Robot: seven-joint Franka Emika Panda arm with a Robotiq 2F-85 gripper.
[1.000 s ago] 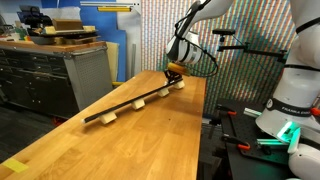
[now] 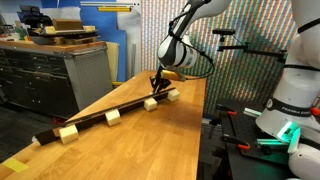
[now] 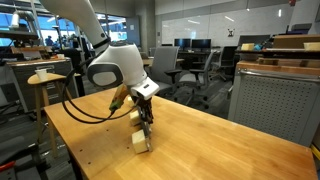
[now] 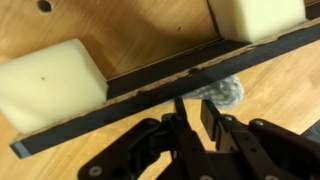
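A long dark bar [image 2: 95, 122] lies slantwise on the wooden table, with several pale yellow blocks [image 2: 112, 117] along its near side. Over its far end is my gripper [image 2: 157, 86], pointing down. In the wrist view the bar [image 4: 150, 96] crosses diagonally with two blocks [image 4: 50, 85] on the same side of it. The gripper has its two fingertips apart at the bar's edge, and I see nothing held between them; contact with the bar cannot be made out. Exterior view 2 shows one block [image 3: 140, 142] close below the gripper, whose tips are partly hidden there.
A grey oval patch or object [image 4: 222, 92] shows beyond the bar, under the fingertips. Bare tabletop [image 3: 220, 140] spreads across much of the table. A black-and-white robot arm base [image 2: 285, 110] stands at the right, and a metal cabinet [image 2: 45, 85] is behind the table.
The bar and its blocks have slid toward the left and nearer the first exterior camera. My arm has moved the same way, staying at the bar's far end.
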